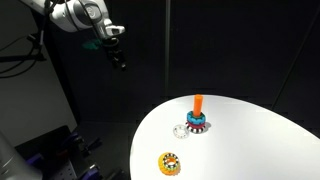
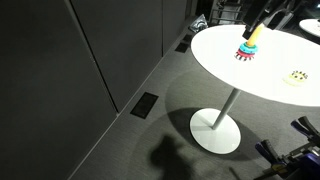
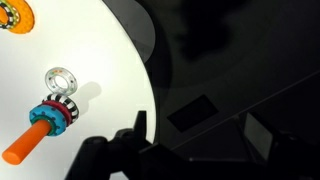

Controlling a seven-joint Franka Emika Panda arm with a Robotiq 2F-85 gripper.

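An orange peg stands upright on the white round table, with a blue ring and a black-and-white patterned ring with red around its lower part. Beside this stack lies a clear ring, flat on the table. Nearer the front edge is a yellow-orange ring with a black-and-white pattern. High above the floor, left of the table, hangs my gripper. In the wrist view the gripper is open, with only dark floor seen between its fingers. The stack shows at lower left there.
The table's curved edge lies close to the gripper's side in the wrist view. Much of the tabletop's right part is bare. A dark wall or curtain stands behind.
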